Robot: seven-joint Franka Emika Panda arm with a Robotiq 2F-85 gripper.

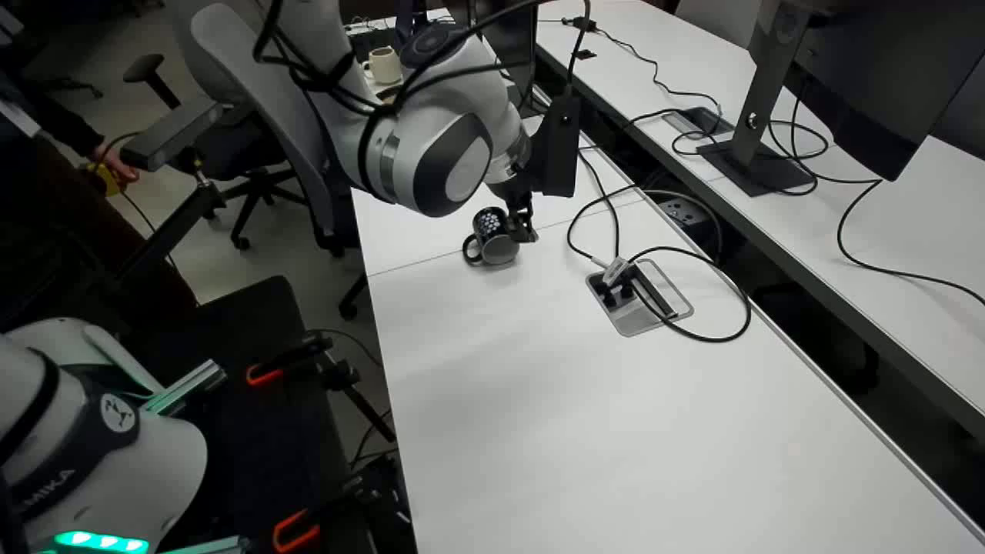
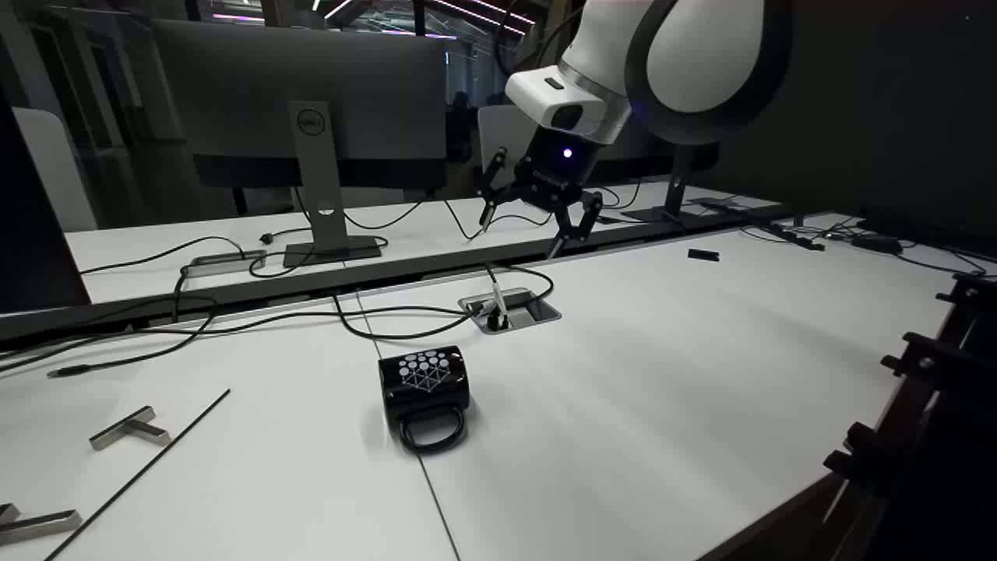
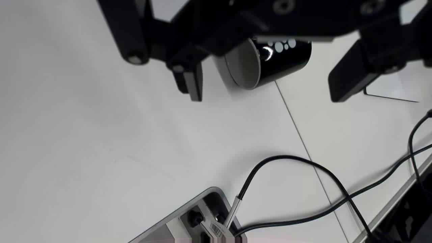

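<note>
A black mug (image 2: 425,385) with a white dot-and-line pattern lies on its side on the white table, over the seam, its handle turned toward the second exterior camera. From the other side, exterior view 1 shows the same mug (image 1: 494,238) with its grey inside. My gripper (image 2: 525,229) hangs above the table with its fingers spread wide and nothing between them. In the wrist view the mug (image 3: 283,60) is partly covered by the gripper's linkage, and it lies below and apart from the open gripper.
A table socket box (image 1: 637,295) with plugs and looping black cables (image 1: 739,314) sits near the far edge. Metal T-shaped pieces (image 2: 131,426) and a thin dark rod (image 2: 140,472) lie left of the mug. The table's right part is mostly clear.
</note>
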